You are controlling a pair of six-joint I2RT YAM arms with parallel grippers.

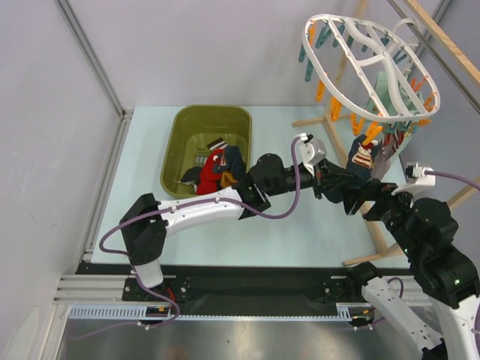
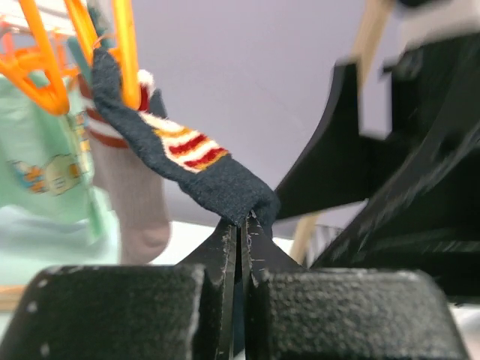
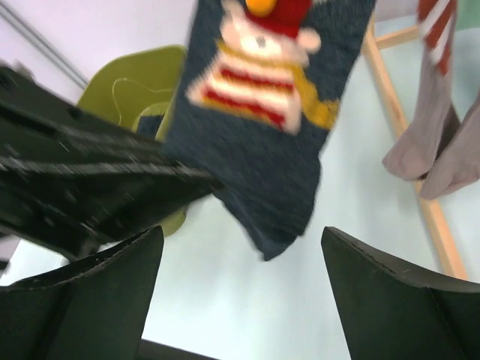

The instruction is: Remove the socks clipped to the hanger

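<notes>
A dark blue sock (image 1: pixel 363 156) with a figure and red-and-white stripes hangs from an orange clip (image 1: pixel 372 133) on the white hanger (image 1: pixel 340 96). In the left wrist view, the sock (image 2: pixel 225 184) slants from its clips down to my left gripper, whose tips are shut on its lower part. My right gripper (image 1: pixel 354 199) is open close by. Seen from the right wrist, the sock (image 3: pixel 251 172) hangs ahead of the spread fingers (image 3: pixel 124 289), apart from them, and the left gripper's black fingers (image 3: pixel 112 176) reach it from the left.
An olive bin (image 1: pixel 174 157) holding several socks stands left on the pale table. Grey socks (image 3: pixel 431 120) hang beside the dark one, and a green cloth (image 2: pixel 45 161) hangs near them. Wooden stand legs (image 1: pixel 367 225) rise behind my right gripper.
</notes>
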